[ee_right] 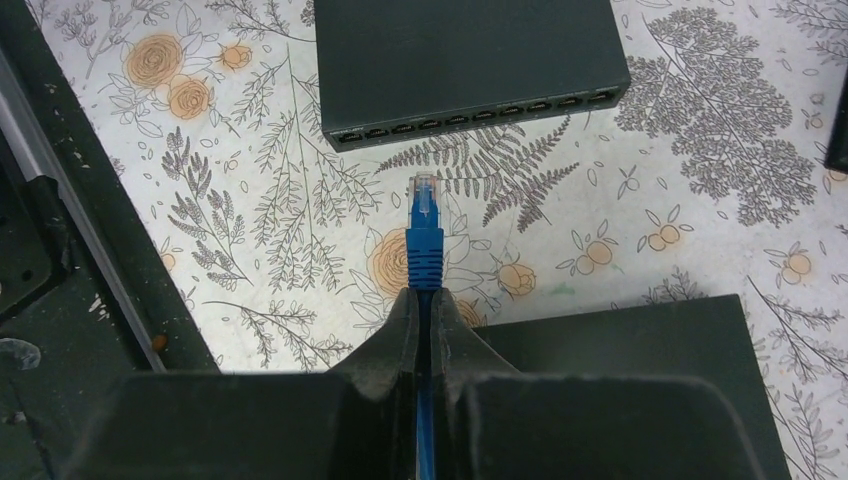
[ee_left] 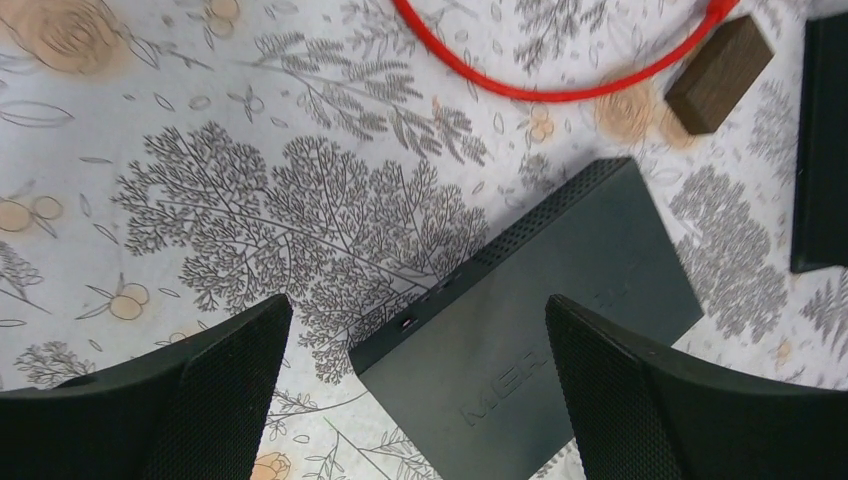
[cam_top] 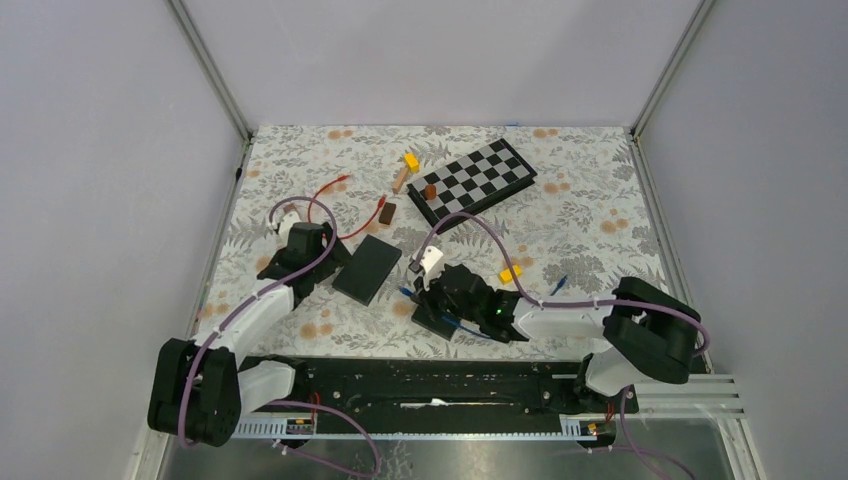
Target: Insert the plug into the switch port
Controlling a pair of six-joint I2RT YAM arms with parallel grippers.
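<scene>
My right gripper is shut on a blue network cable just behind its plug (ee_right: 424, 230), whose clear tip points at the port row of a dark switch (ee_right: 470, 55), with table showing between them. In the top view that switch (cam_top: 367, 268) lies left of the right gripper, which is over a second dark box (ee_right: 620, 340). My left gripper stands open above the switch (ee_left: 600, 270), nothing held between its fingers.
A red cable (cam_top: 360, 228), a brown block (cam_top: 387, 213) and a checkerboard (cam_top: 470, 182) lie behind. Yellow blocks (cam_top: 411, 161) are scattered about. The front table edge is close to the right gripper.
</scene>
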